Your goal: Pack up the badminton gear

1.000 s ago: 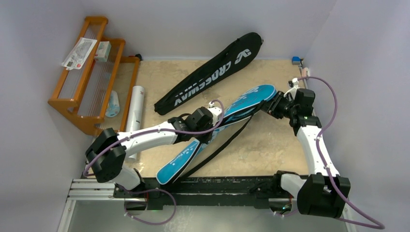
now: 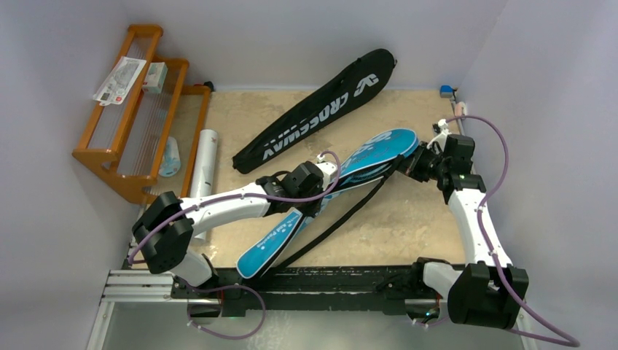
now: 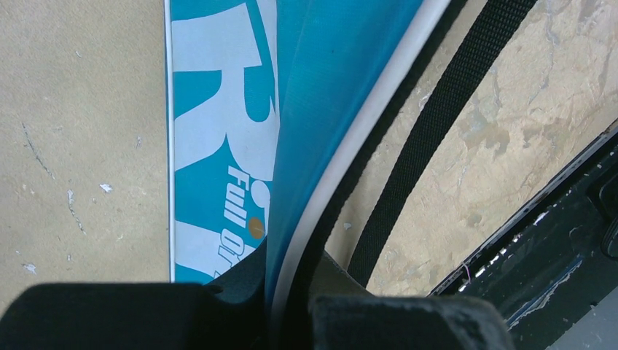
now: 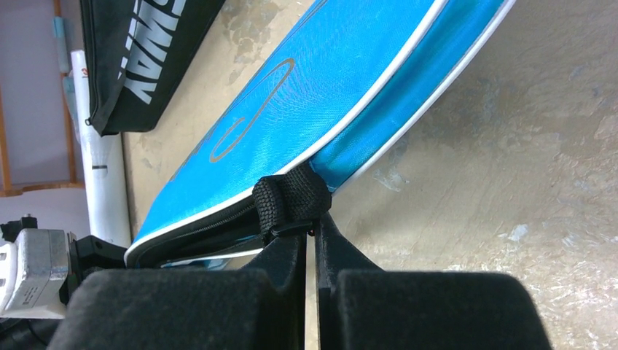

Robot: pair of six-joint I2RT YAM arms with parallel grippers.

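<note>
The blue badminton racket bag (image 2: 379,148) lies diagonally across the table, its white-piped side partly gaping. My left gripper (image 2: 318,208) is shut on the bag's edge midway along; in the left wrist view the white piping (image 3: 348,153) and dark zip edge run down between the fingers. At the wide head end, my right gripper is shut just under the black strap loop (image 4: 295,197). Whether a thin pull sits between its tips is hidden. The black strap (image 2: 342,219) stretches from there to the narrow end. A black CROSSWAY bag (image 2: 321,109) lies behind, closed.
At the left stands a wooden shelf (image 2: 120,157) with papers and a box on it. A white roll (image 2: 205,164) lies beside it. The table (image 2: 408,226) is clear at front right, up to the black front rail (image 2: 342,277).
The right gripper's fingers have come together at the head end. That end of the bag and the strap have shifted slightly right. The left arm has barely moved.
</note>
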